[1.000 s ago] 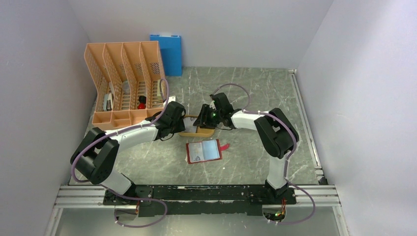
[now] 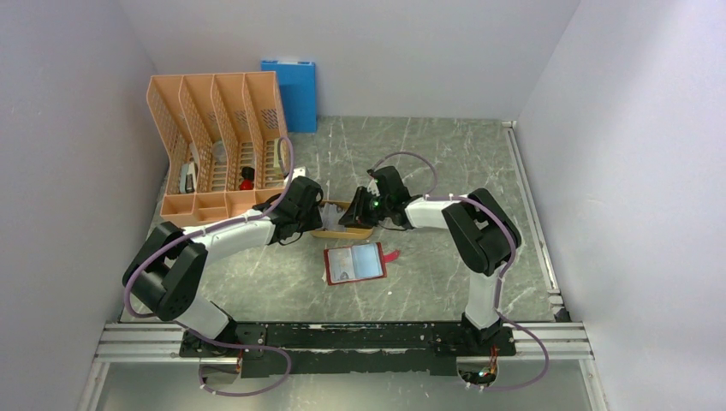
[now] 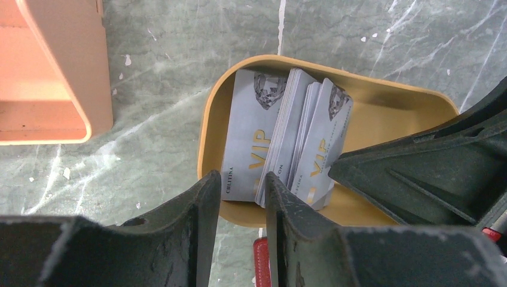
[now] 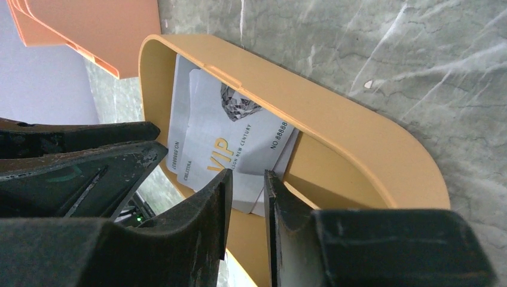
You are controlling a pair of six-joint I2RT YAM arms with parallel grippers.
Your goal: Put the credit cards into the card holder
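Note:
White VIP credit cards (image 3: 248, 143) lie overlapping in the left part of a tan box (image 3: 394, 113), some leaning over others. My left gripper is partly open at the box's near-left edge, beside the cards. My right gripper is also part open, over the box and close to the cards; its fingers (image 3: 365, 173) reach in from the right in the left wrist view. I see no card clearly pinched in either. The red-edged card holder (image 2: 355, 263) lies open in front of the box, with clear pockets; a dark mark shows through the left one.
An orange divided rack (image 2: 218, 128) with items in it stands at the back left. A blue board (image 2: 297, 96) leans behind it. A red strap (image 2: 391, 256) sticks out at the holder's right. The table's right side is clear.
My right gripper drew back slightly rightward. The cards in the box appear more spread. The left arm and holder look unchanged.

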